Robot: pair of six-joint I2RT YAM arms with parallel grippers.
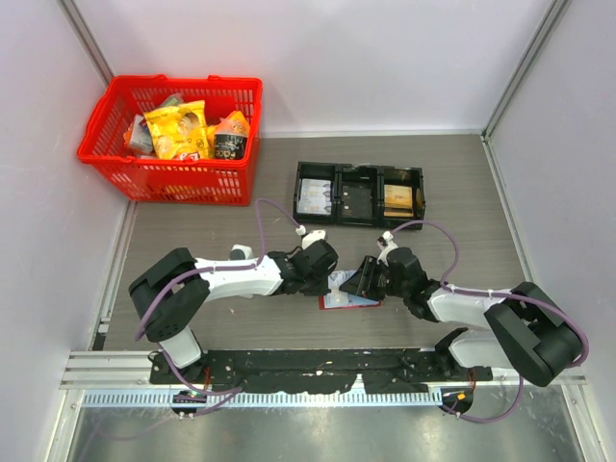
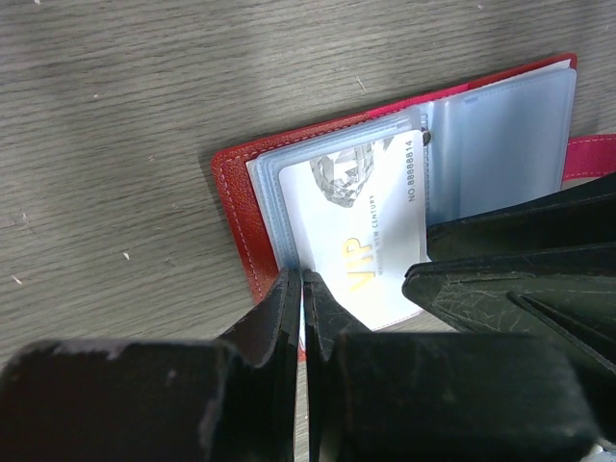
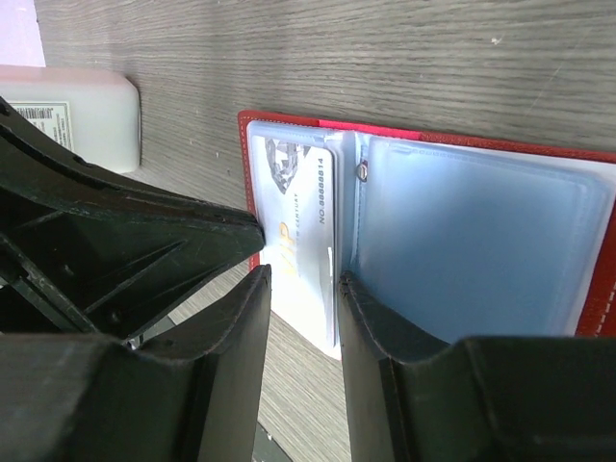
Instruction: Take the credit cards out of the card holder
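An open card holder with red edges and blue clear sleeves lies on the table. A white VIP card is in its left sleeve. My left gripper is shut at that sleeve's left edge, with nothing visible between its fingers. My right gripper stands part open over the card, one finger on each side near the card's right part, its tips at the sleeve. In the top view both grippers meet over the holder.
A black three-compartment tray stands behind, a red basket of snacks at back left. A white bottle-like object lies left of the holder. The wooden table is clear at far right.
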